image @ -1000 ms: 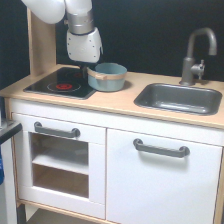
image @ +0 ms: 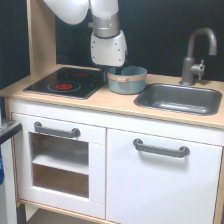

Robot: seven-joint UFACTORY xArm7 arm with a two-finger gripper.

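Note:
A blue-grey pot (image: 127, 85) stands upright on the wooden counter, between the black stovetop and the sink. A brownish strip, perhaps a handle, runs along its near side. My gripper (image: 107, 73) points down at the pot's left rim, close to or touching it. Its dark fingers are small and partly lost against the dark wall, so whether they are apart or closed on the rim cannot be made out. To the left is the stovetop (image: 66, 82) with a red-ringed burner, empty of cookware.
A grey sink (image: 180, 98) with a tall faucet (image: 196, 55) lies right of the pot, close to it. Below the counter (image: 120, 104) are an oven-like door (image: 62, 160) and a white cabinet door (image: 160, 185), both with dark handles. A strip of counter in front of the pot is clear.
The pot has shifted right along the counter, away from the stovetop's edge and nearer the sink. My gripper has moved right with it, staying at its left rim.

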